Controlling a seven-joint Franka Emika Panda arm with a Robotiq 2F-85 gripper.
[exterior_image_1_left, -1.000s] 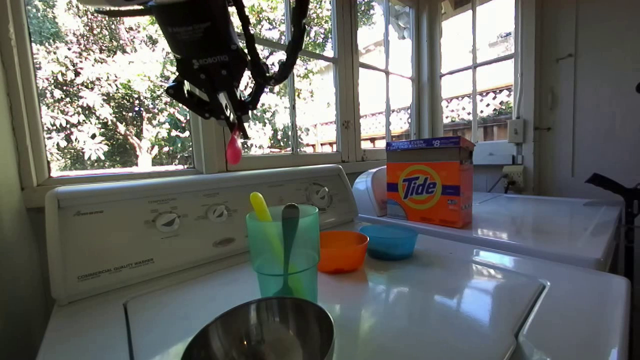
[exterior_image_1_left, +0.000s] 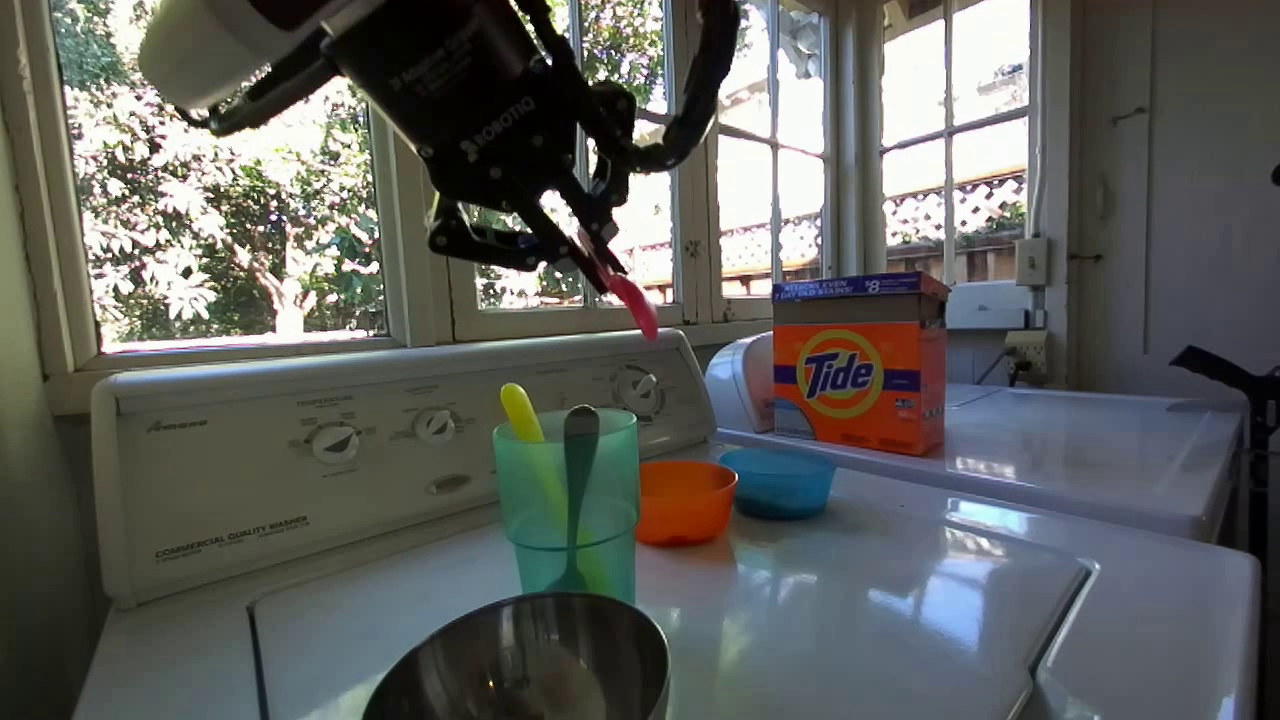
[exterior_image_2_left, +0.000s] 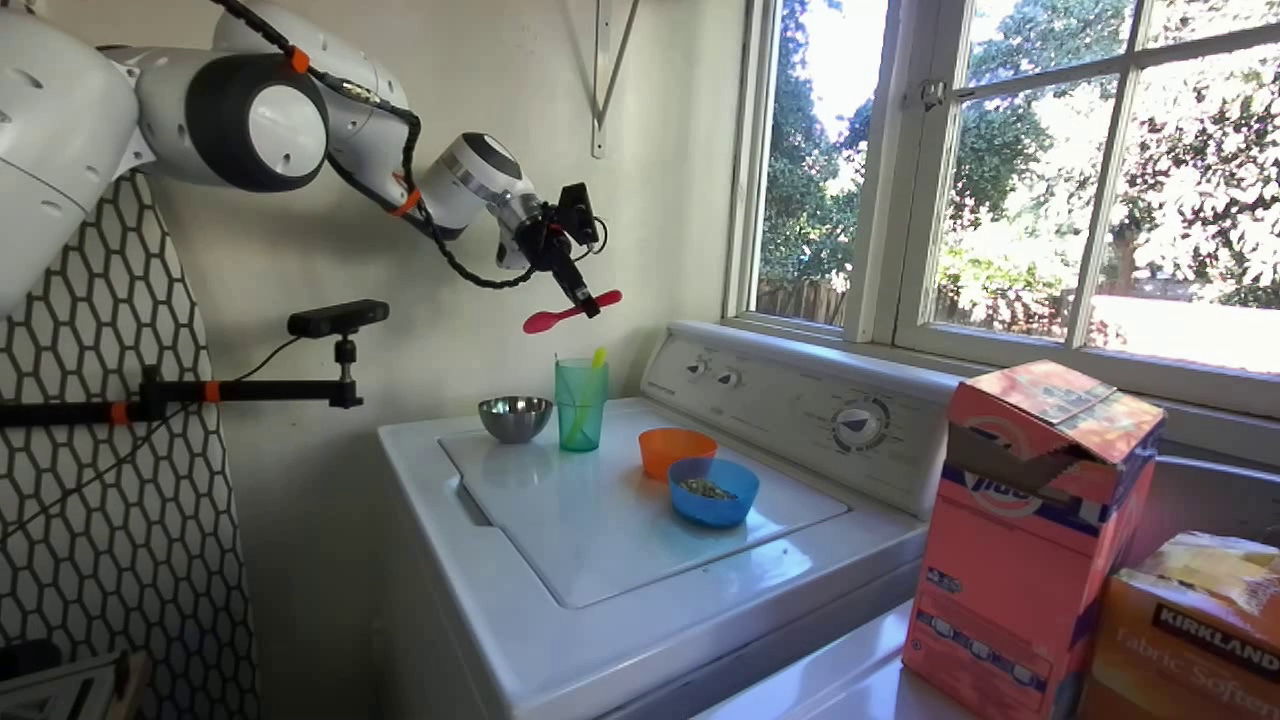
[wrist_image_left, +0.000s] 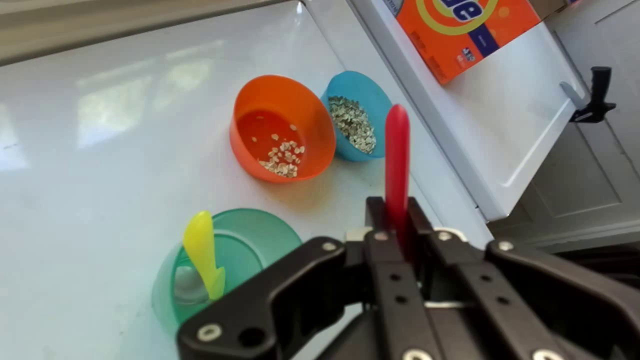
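High above the washer, my gripper (exterior_image_1_left: 600, 266) is shut on a red-pink spoon (exterior_image_1_left: 636, 306). In the second exterior view the spoon (exterior_image_2_left: 547, 320) lies crosswise in the fingers, its bowl toward the left. From the wrist, one end of the red spoon (wrist_image_left: 396, 162) sticks out past the fingertips. Below stands a green translucent cup (exterior_image_1_left: 516, 480) holding a yellow utensil (wrist_image_left: 201, 246) and a metal spoon (exterior_image_1_left: 581, 468). Beyond it are an orange bowl (wrist_image_left: 255, 159) with some flakes and a blue bowl (wrist_image_left: 381, 108) with more flakes.
A metal bowl (exterior_image_2_left: 516, 420) sits beside the cup, near the wall. An orange Tide box (exterior_image_1_left: 858, 384) stands on the neighbouring machine, with a Kirkland box (exterior_image_2_left: 1200, 636) by it.
Carrying the spoon, my gripper has moved right in the first exterior view and tilted. It is now over the right side of the cup. The cup and bowls have stayed put.
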